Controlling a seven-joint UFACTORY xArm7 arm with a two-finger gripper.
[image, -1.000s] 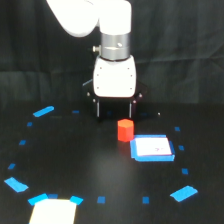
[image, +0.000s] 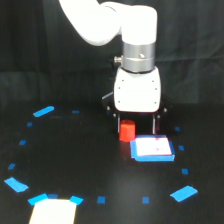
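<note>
A small red block (image: 127, 131) stands on the dark table, close to the left edge of a blue square with a white centre (image: 153, 147). My white gripper (image: 137, 122) hangs just above and around this spot, its dark fingers spread wide apart. The block appears below the hand, nearer the left finger. Whether it lies between the fingers in depth, or touches one, I cannot tell. The block's top edge is close under the hand.
Blue tape pieces (image: 183, 193) mark the table, several of them small squares. A pale square (image: 53, 212) lies at the front left edge. Wide dark table surface is free left of the block. Dark curtain hangs behind.
The arm has moved right and lower, bringing the gripper from behind the block down close to it. Red block and blue square look about where they were.
</note>
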